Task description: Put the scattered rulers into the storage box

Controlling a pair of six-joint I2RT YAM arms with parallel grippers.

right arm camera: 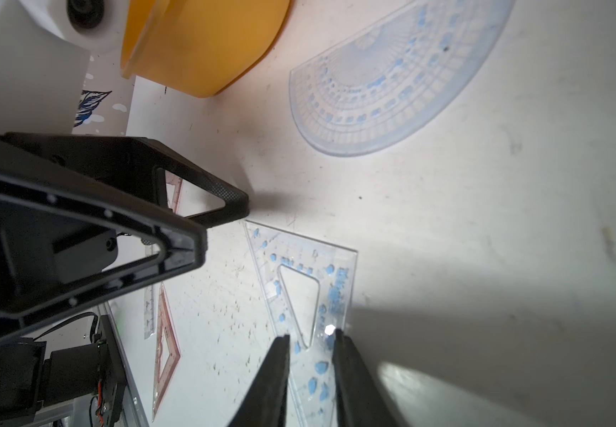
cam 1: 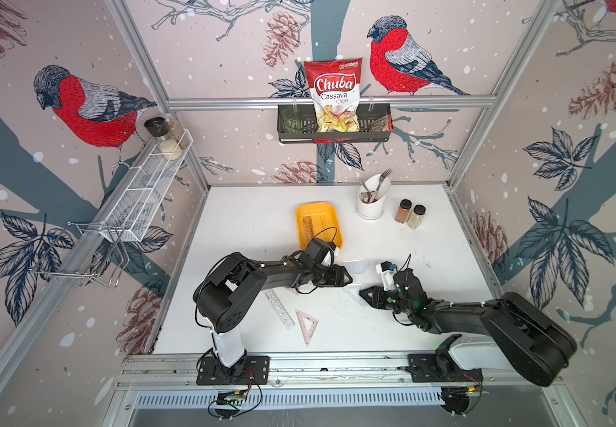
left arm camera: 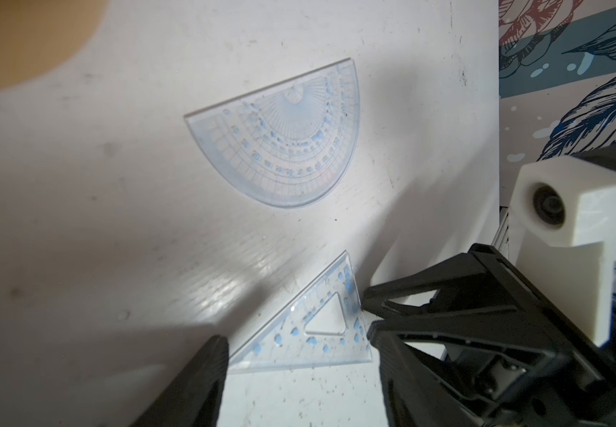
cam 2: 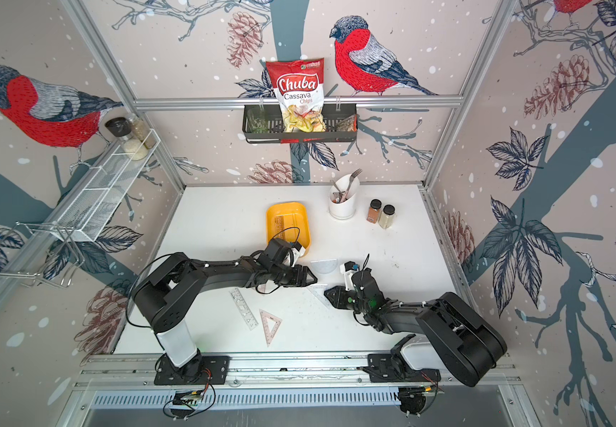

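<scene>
A clear set square with blue marks [left arm camera: 354, 345] lies flat on the table between my two grippers. My left gripper stands open above its one side, fingers apart. From the other side my right gripper is part open, its fingers astride the narrow end of the set square, no grip visible. A clear protractor [right arm camera: 393, 78] lies behind them. Nearer the front left are a clear straight ruler [cam 1: 279, 310] and a pink triangle [cam 1: 306, 327]. Another pink piece [right arm camera: 173, 190] shows partly behind the left fingers. The orange storage box [cam 1: 318, 207] stands behind my left arm, partly covered.
A white cutlery holder [cam 1: 371, 207] and two spice jars [cam 1: 409, 214] stand at the back right. A wire rack [cam 1: 144, 188] hangs on the left wall. Both arms nearly meet at the table's middle; its right and back left areas are clear.
</scene>
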